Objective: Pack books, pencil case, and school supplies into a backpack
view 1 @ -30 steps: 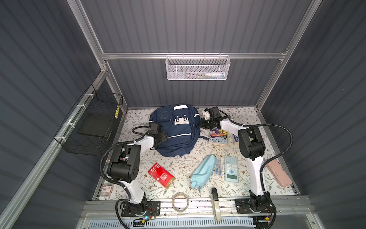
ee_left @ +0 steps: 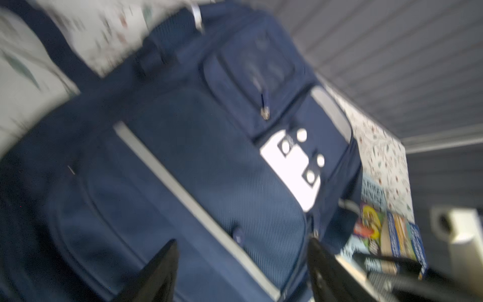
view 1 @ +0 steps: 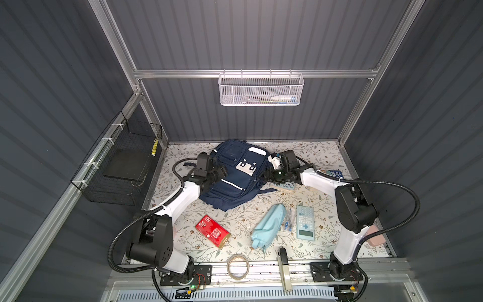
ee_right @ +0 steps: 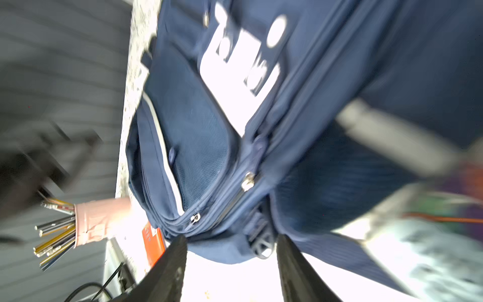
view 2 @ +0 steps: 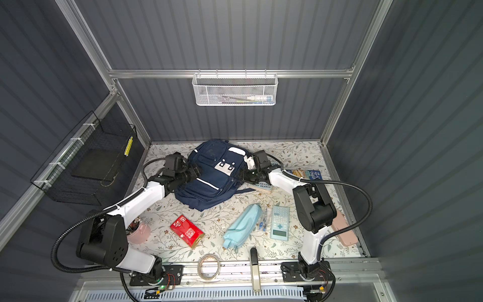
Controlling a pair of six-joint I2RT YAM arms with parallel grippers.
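The navy backpack (view 1: 232,173) lies flat at the back middle, turned at a slant, its white-buttoned patch facing up. At its left side my left gripper (view 1: 221,173) stands part open above the fabric; in the left wrist view its fingers (ee_left: 156,274) are apart with no cloth seen pinched. My right gripper (view 1: 266,176) is at the bag's right edge, its fingers (ee_right: 166,271) parted near the zip pulls and a strap buckle. A book (view 2: 261,185) lies partly beneath the right arm. In front lie a red pack (view 1: 213,231), a light-blue pencil case (view 1: 268,226) and a calculator (view 1: 305,223).
Clear pen packs (view 2: 262,220) lie between pencil case and calculator. A pink case (view 2: 347,230) is at the right edge, a pink pencil cup (view 2: 139,233) at the left. Tape (view 1: 238,266) sits on the front rail. Floor between backpack and red pack is clear.
The backpack has turned clockwise, its top shifting right. My right gripper has come forward along its edge, now over the book; the left gripper has moved slightly back and right.
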